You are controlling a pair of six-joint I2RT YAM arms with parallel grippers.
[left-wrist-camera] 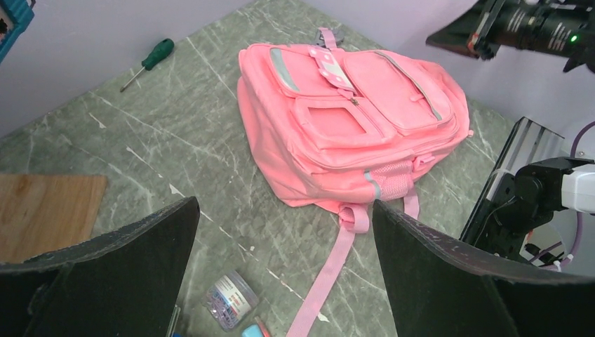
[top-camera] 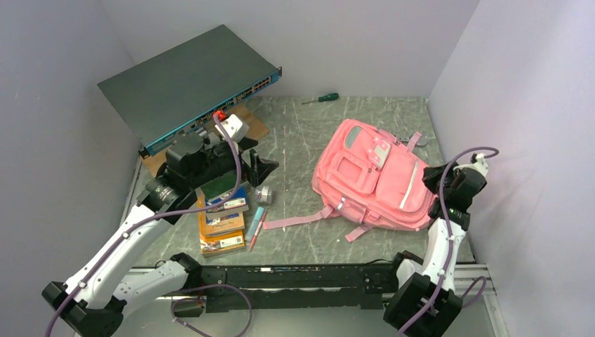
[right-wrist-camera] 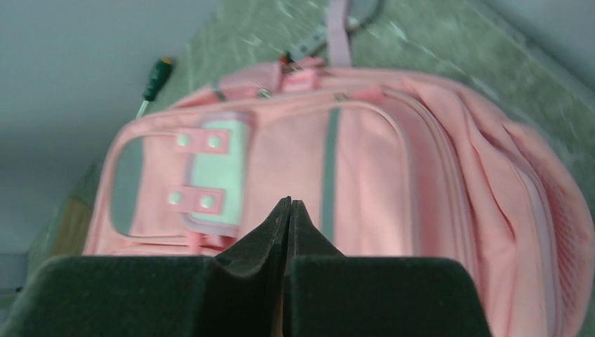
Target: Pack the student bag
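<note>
The pink backpack (top-camera: 372, 175) lies flat, front pocket up, its straps spread toward the table's front. My right gripper is shut, above the bag's right side, nothing seen between its fingers. My left gripper stands open and empty over the left of the table. Beside it below are the stacked books (top-camera: 221, 242), a clear container (left-wrist-camera: 230, 300), a blue item (top-camera: 254, 223) and a red pen (top-camera: 259, 228).
A large dark rack device (top-camera: 186, 84) sits at back left over a wooden board (left-wrist-camera: 49, 210). A screwdriver (top-camera: 326, 97) lies at the back. The container, blue item, red pen and a bag strap lie between books and bag. Walls enclose both sides and back.
</note>
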